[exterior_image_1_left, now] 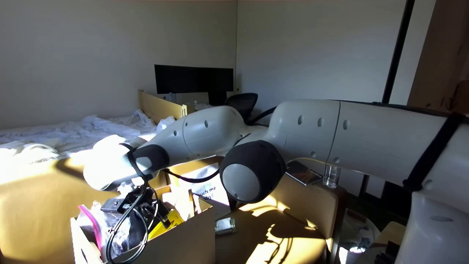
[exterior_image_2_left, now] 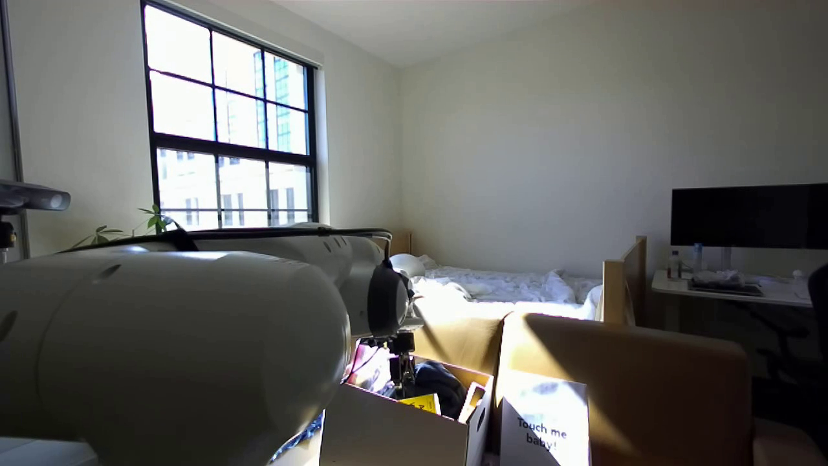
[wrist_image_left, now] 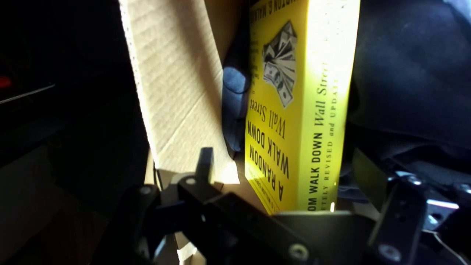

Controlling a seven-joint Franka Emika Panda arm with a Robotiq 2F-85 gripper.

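Note:
My gripper reaches down into a cardboard box (exterior_image_1_left: 184,239), its fingers wide apart. Between them in the wrist view stands a yellow book (wrist_image_left: 273,132), "A Random Walk Down Wall Street", spine toward the right finger (wrist_image_left: 371,176). The left finger (wrist_image_left: 204,163) is near the box's cardboard wall (wrist_image_left: 176,79), with a gap to the book. In exterior view 2 the gripper (exterior_image_2_left: 402,384) hangs over the box, just above the yellow book (exterior_image_2_left: 423,403). Whether either finger touches the book I cannot tell.
Dark fabric (wrist_image_left: 410,79) fills the box beside the book. A plastic bag with a pink strip (exterior_image_1_left: 94,226) lies at the box's left. A "Touch me baby!" board (exterior_image_2_left: 543,419) stands right of the box against the brown couch (exterior_image_2_left: 644,373).

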